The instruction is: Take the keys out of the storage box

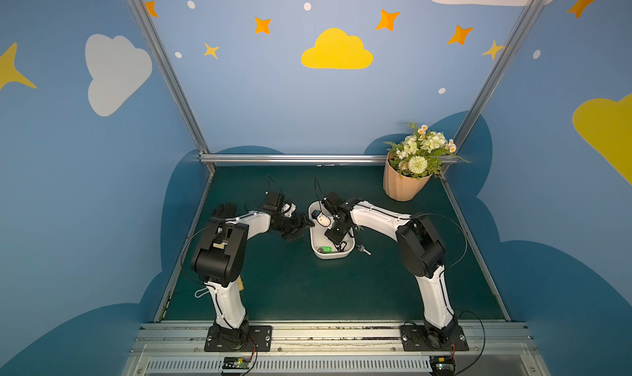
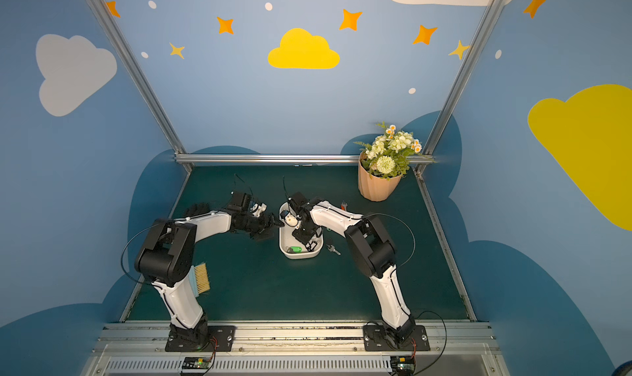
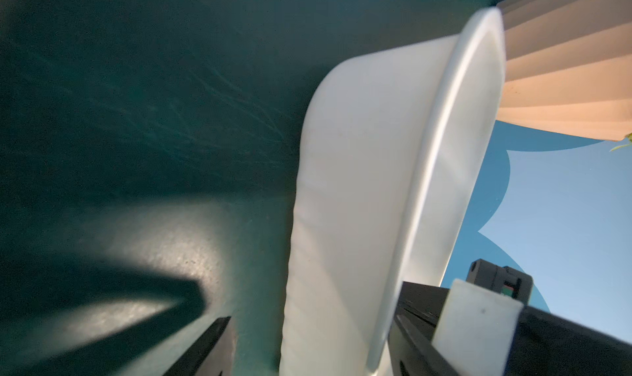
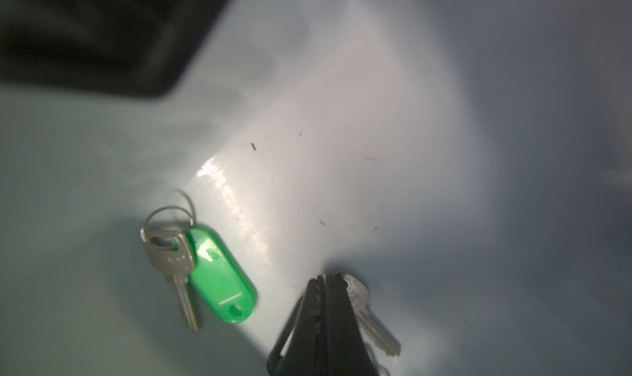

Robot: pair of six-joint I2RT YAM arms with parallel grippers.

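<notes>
The white storage box [image 1: 313, 244] stands mid-table. Inside it my right gripper is shut on a black-framed key set, whose silver key [image 4: 378, 333] sticks out right of the fingertips; most of the black frame is hidden behind them. Left of them on the box floor lies a key [image 4: 172, 260] ringed to a green tag [image 4: 220, 277], apart from the fingers. My left gripper stands open at the box's left side, its fingers either side of the wall. The right finger [image 3: 411, 353] is close against the rim; whether it touches I cannot tell.
A loose key [image 1: 364, 249] lies on the table just right of the box. A potted plant [image 1: 407, 178] stands back right, and a brush [image 2: 202, 277] lies by the left arm. The table in front of the box is clear.
</notes>
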